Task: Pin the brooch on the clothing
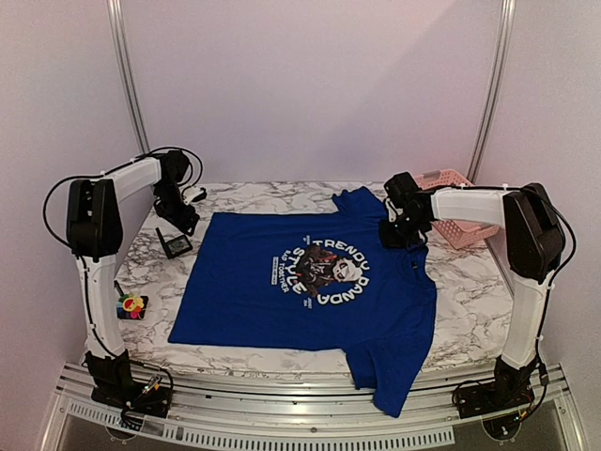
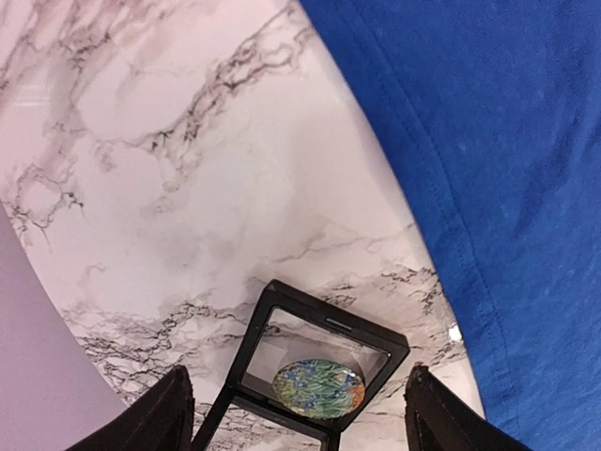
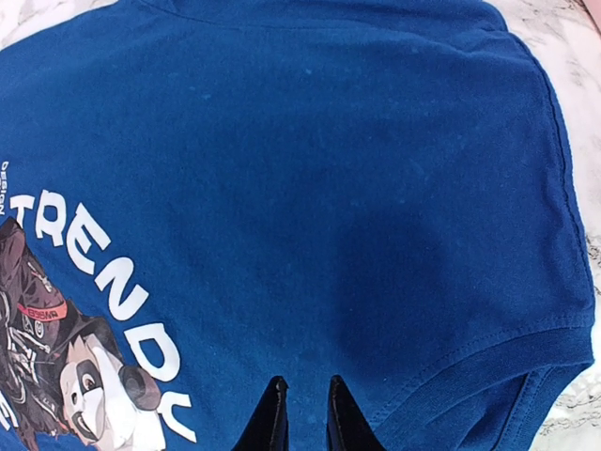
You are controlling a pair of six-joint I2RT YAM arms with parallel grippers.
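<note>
A blue T-shirt (image 1: pixel 235 291) with a "Trendy Panda Style" print lies spread on the marble table. Left of it sits an open black box (image 1: pixel 175 244) holding a small oval brooch (image 2: pixel 317 387). My left gripper (image 1: pixel 183 214) is above that box, fingers apart on either side of it in the left wrist view, holding nothing. My right gripper (image 1: pixel 392 235) hangs over the shirt near the collar (image 3: pixel 507 343); in the right wrist view its fingertips stand apart with only fabric visible beyond them.
A pink basket (image 1: pixel 470 230) stands at the back right. A second box with a colourful flower item (image 1: pixel 132 305) lies at the left front, partly behind the left arm. Bare marble borders the shirt.
</note>
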